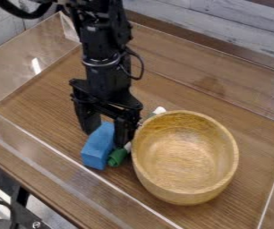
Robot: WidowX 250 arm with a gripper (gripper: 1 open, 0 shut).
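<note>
My black gripper [104, 125] hangs over the wooden table, open, its fingers just above and around the top of a blue block [98, 148]; whether they touch it cannot be told. The block lies near the front, left of a large pale wooden bowl [183, 154]. A small green object [118, 156] lies between the block and the bowl. The green object has a white far end, partly hidden by the bowl and gripper.
The bowl takes up the right front of the table [211, 80]. The back and the left side are mostly clear. A brown raised edge runs along the back.
</note>
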